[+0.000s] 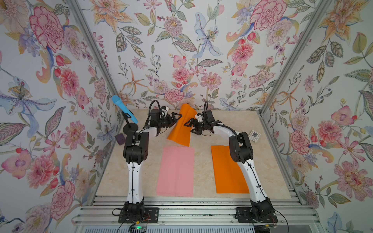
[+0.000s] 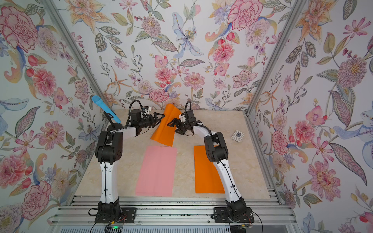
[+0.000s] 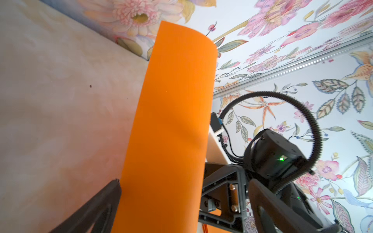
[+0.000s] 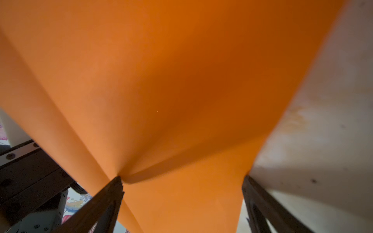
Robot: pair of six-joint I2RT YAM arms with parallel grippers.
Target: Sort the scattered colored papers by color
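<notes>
An orange paper point(image 1: 181, 128) lies at the back middle, turned askew, its far part raised and curled. Its left side meets my left gripper point(image 1: 178, 118), which is open; in the left wrist view the raised paper point(image 3: 167, 136) stands between and beyond the fingers. From the other side my right gripper point(image 1: 188, 129) reaches over the same paper, also open; the right wrist view shows the creased paper point(image 4: 186, 155) spanning between its fingers. In front lies a flat pink paper point(image 1: 175, 170). A second orange paper point(image 1: 225, 174) rests at front right, partly under the right arm.
A blue microphone-shaped object point(image 1: 124, 108) on a dark round stand rises at the back left, close to the left arm. A small white card with a square code point(image 1: 254, 136) lies at the right. Bare table point(image 1: 202, 167) shows between the front papers.
</notes>
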